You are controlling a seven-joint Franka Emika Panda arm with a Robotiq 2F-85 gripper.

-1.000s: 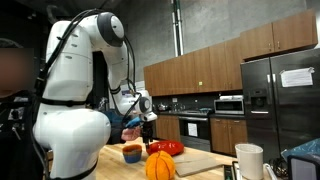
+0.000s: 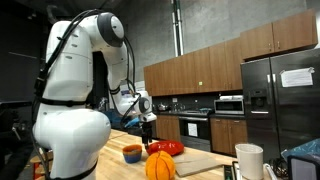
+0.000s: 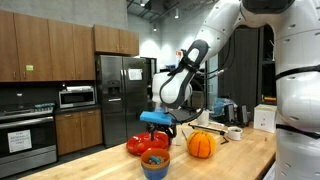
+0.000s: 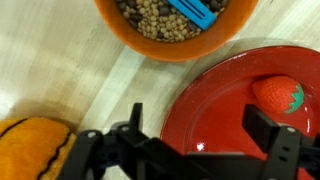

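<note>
My gripper hangs over the near-left edge of a red plate (image 4: pixel 213 100), its dark fingers spread apart with only plate and tabletop showing between them. A toy strawberry (image 4: pixel 273 94) with a green patch lies on the plate, right of the fingers. Above the plate in the wrist view is an orange bowl (image 4: pixel 168 48) holding small brown and pale pieces and a blue object (image 4: pixel 196 10). An orange ball with dark lines (image 4: pixel 32 147) sits at lower left. In exterior view 2 the gripper (image 3: pixel 160 135) is above the plate, behind the bowl (image 3: pixel 155 161).
A white cylindrical container (image 2: pixel 249 160) stands at the table's right in exterior view 1. Several more items sit farther along that side. Bare wooden tabletop (image 3: pixel 100 165) lies left of the bowl in exterior view 2.
The arm and tabletop objects look unmoved.
</note>
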